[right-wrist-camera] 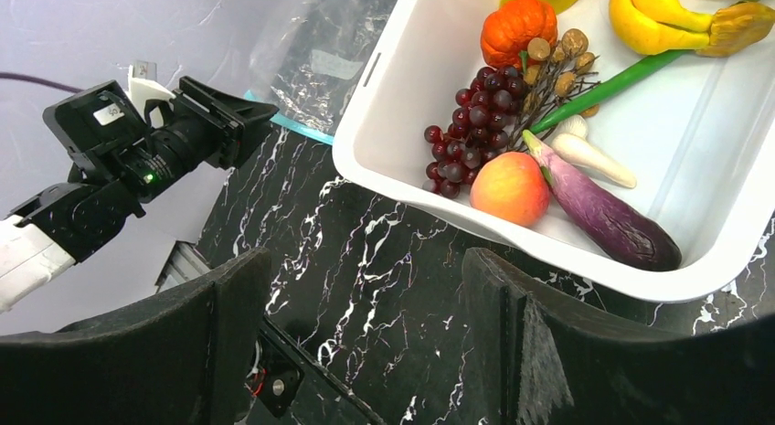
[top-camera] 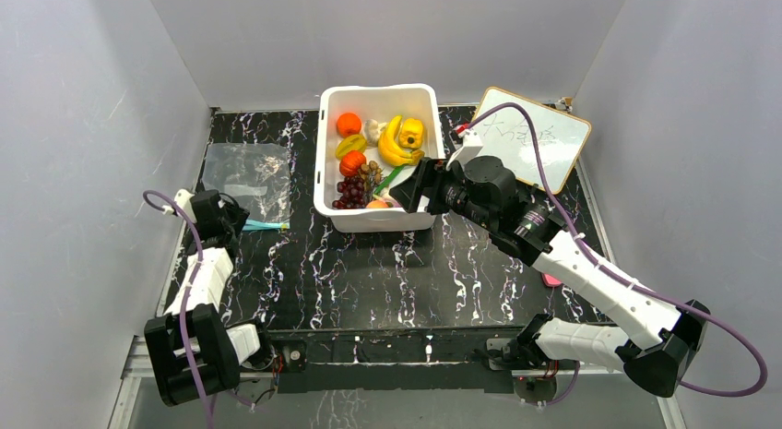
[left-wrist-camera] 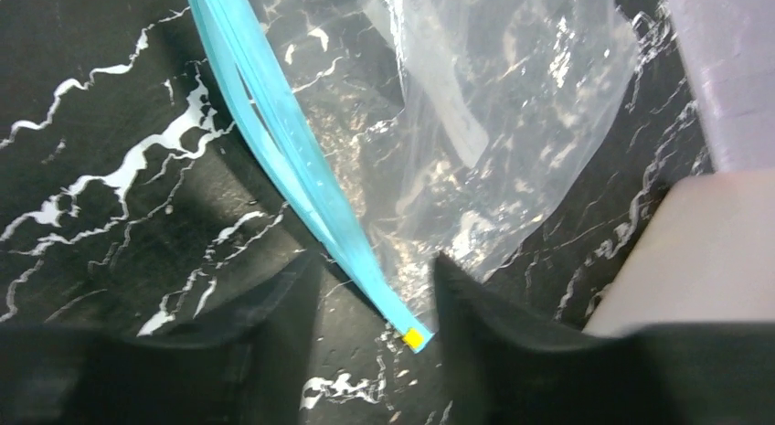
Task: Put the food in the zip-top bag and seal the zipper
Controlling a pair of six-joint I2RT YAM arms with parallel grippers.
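Observation:
A clear zip top bag (top-camera: 249,175) lies flat on the dark table at the left. Its light blue zipper strip (left-wrist-camera: 292,151) faces the near side and ends in a yellow tab (left-wrist-camera: 418,338); a narrow slit shows along the strip. My left gripper is open over the tab end, nothing held. Off the near side of the white bin (right-wrist-camera: 402,192), my right gripper stands open and empty. Inside the bin are grapes (right-wrist-camera: 475,128), a peach (right-wrist-camera: 510,187), an eggplant (right-wrist-camera: 608,206), bananas (top-camera: 396,145) and other play food.
A whiteboard (top-camera: 535,134) leans at the back right, behind my right arm. Something pink (top-camera: 550,280) lies partly under that arm. The table's front middle (top-camera: 387,281) is clear.

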